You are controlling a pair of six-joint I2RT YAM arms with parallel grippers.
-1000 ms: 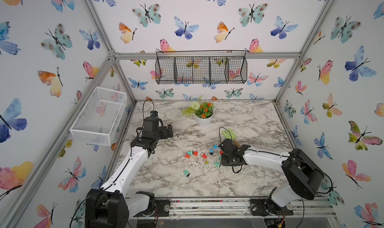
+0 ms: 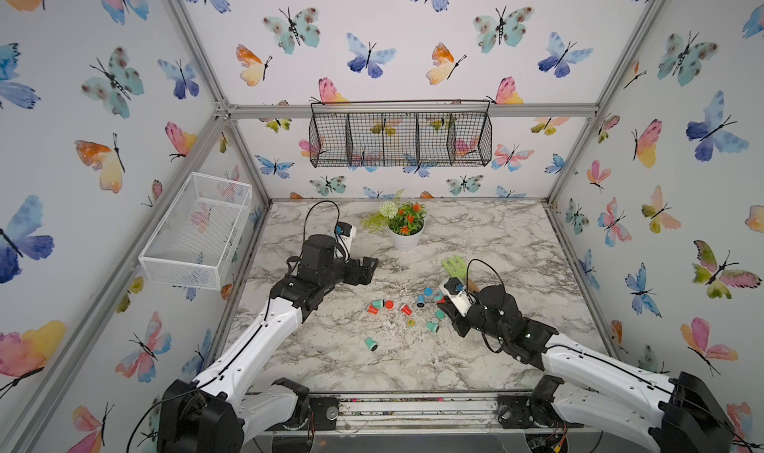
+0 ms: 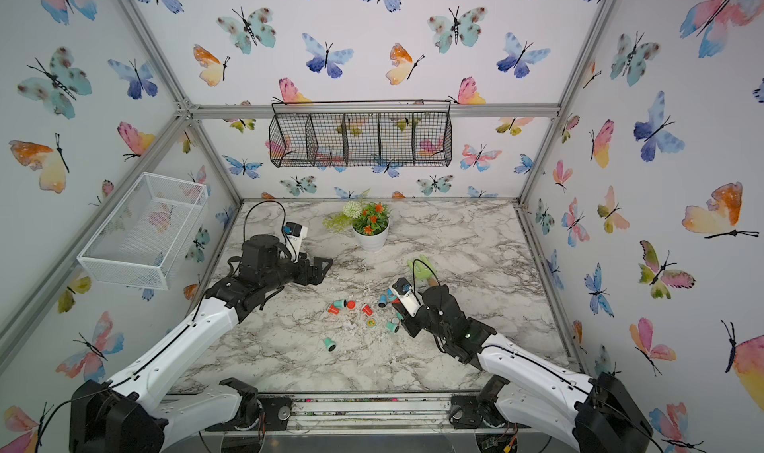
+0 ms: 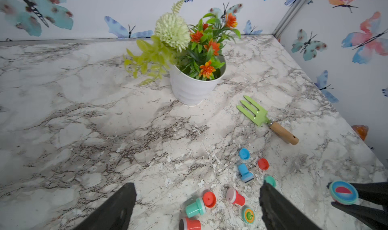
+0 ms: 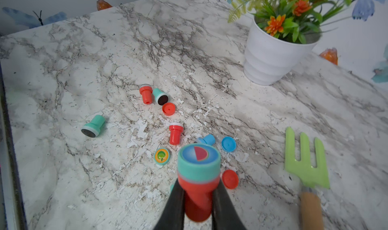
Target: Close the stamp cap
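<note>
My right gripper is shut on an upright red stamp (image 5: 198,201) with a teal top (image 5: 198,171) bearing a blue-and-pink picture. It is lifted toward the right of the scattered stamps. My left gripper (image 2: 363,271) hangs open above the table at the left, nothing between its blurred fingers. Below lie loose stamps, including a red one (image 5: 175,135), a blue one (image 4: 245,172) and several teal ones (image 5: 95,125), with loose caps in red (image 5: 230,179), blue (image 5: 228,144) and a picture-topped yellow one (image 5: 161,155).
A white flower pot (image 5: 268,60) stands at the back. A green garden fork (image 4: 258,117) with a wooden handle lies on the right. A white wire basket (image 2: 195,269) and a black one (image 2: 400,162) hang on the walls. The marble table is clear front left.
My left gripper has moved right, toward the middle. The right arm has shifted and reoriented, its gripper turning upward and its elbow moving outward to the right.
</note>
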